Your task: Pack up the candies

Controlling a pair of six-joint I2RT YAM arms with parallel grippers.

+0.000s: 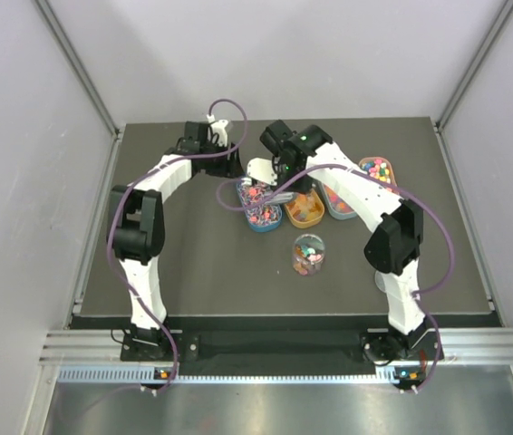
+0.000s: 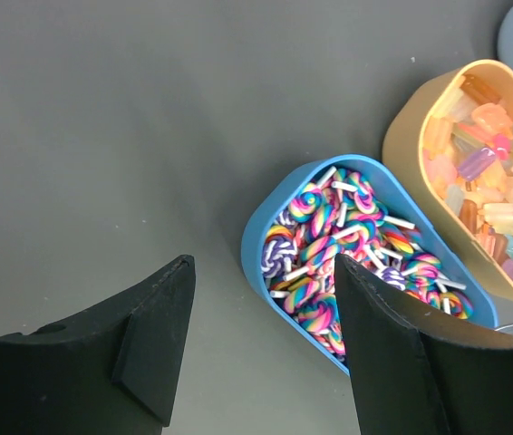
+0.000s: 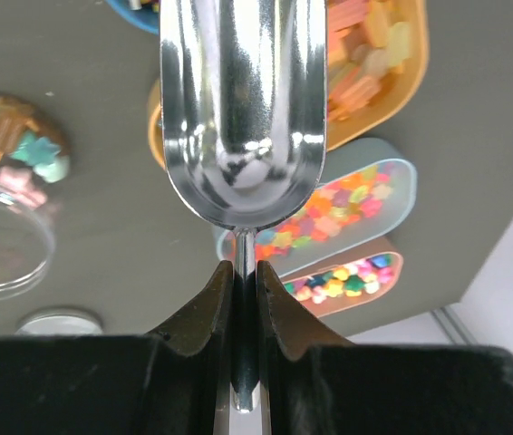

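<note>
A metal scoop (image 3: 243, 118) is in my right gripper, which is shut on its handle; its bowl looks empty. In the top view the scoop is over the orange tub of gummies (image 1: 305, 213), beside the blue tub of swirled lollipops (image 1: 259, 217). My left gripper stands part open with nothing between its fingers, just off the corner of the blue tub (image 2: 255, 243). The clear jar (image 1: 308, 255), holding some mixed candies low inside, stands uncovered in front of the tubs.
A pale tub (image 3: 392, 198) of bright candies and a pink tub (image 3: 365, 294) of colourful candies stand to the right. The jar's round lid (image 3: 59, 323) lies on the table, partly hidden by my right arm from above. The table's left front is bare.
</note>
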